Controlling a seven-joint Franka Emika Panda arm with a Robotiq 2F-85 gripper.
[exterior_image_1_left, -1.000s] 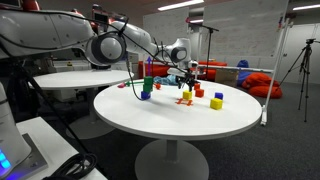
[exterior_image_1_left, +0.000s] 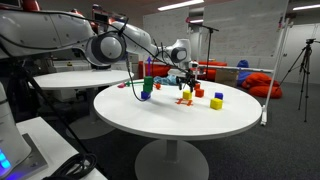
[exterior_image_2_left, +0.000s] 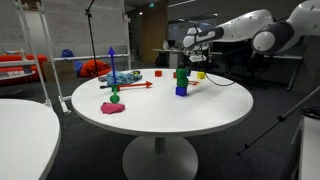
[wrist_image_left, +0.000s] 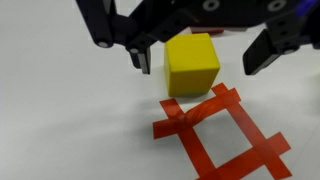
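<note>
A yellow block (wrist_image_left: 192, 66) rests on the white tabletop, just beyond one corner of a square outline of red tape (wrist_image_left: 200, 156). My gripper stands open, its dark fingers on either side of the block in the wrist view, with gaps showing between them and it. From exterior view 1, the same yellow block (exterior_image_1_left: 187, 94) lies below the arm's end, by the tape. How high the fingertips are above the table cannot be told.
A second yellow block (exterior_image_1_left: 216, 104), a blue block (exterior_image_1_left: 219, 95) and red blocks lie to the right. Opposite, a green block (exterior_image_2_left: 182, 78) stands over a blue block (exterior_image_2_left: 181, 91). A pink cloth (exterior_image_2_left: 115, 108) lies near the table's edge. Much of the table's front is bare.
</note>
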